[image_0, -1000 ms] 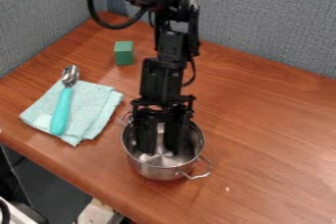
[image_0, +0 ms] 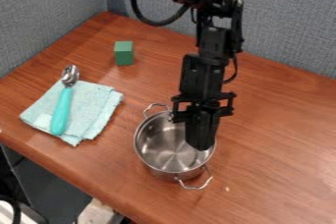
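A steel pot [image_0: 165,154] with two wire handles stands on the wooden table near its front edge. The black gripper [image_0: 199,128] hangs over the pot's back right part, its lower end partly inside or just above the rim; whether its fingers are open or shut is unclear. A folded pale cloth [image_0: 90,119] lies left of the pot, with a turquoise-handled utensil [image_0: 62,110] on it, metal head toward the back.
A green block [image_0: 124,53] stands at the back left. The wooden table [image_0: 276,149] is bare to the right. Grey padded walls bound it at the back and left.
The gripper has moved right and up from low in the middle of the pot toward its back right. The pot appears shifted slightly right.
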